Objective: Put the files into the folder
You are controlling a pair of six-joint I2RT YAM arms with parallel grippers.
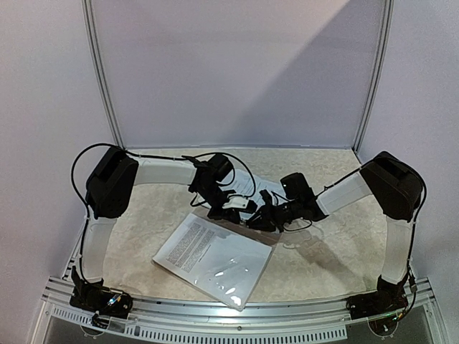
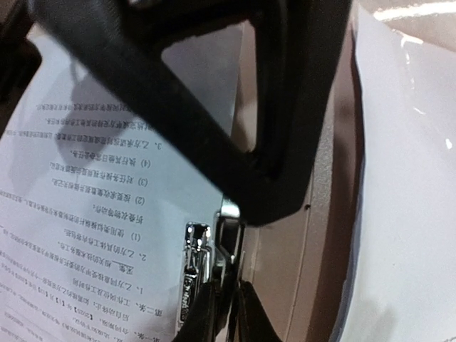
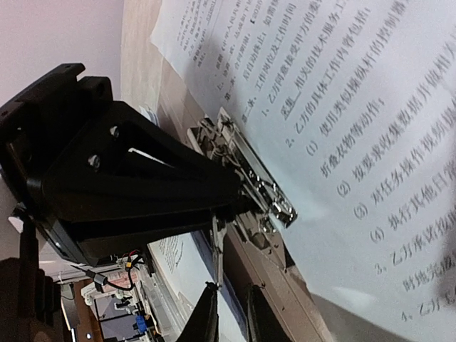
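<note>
A clear folder (image 1: pixel 240 276) lies open near the front of the table, with a printed page showing under its glossy cover. Printed sheets (image 2: pixel 100 199) lie on its far half, partly covered by my arms in the top view. The metal clip (image 3: pixel 239 167) sits along the edge of these sheets. On a shiny metal part of the clip (image 2: pixel 192 274), my left gripper is shut. Close beside it, my right gripper is a little open, its fingertips apart above the folder's clear strip; nothing shows clamped between them.
Both grippers crowd together over the clip, nearly touching. Bare table (image 1: pixel 337 265) is free to the right, and also at the left of the folder. A metal rail (image 1: pixel 237 308) runs along the front edge, close to the folder's near corner.
</note>
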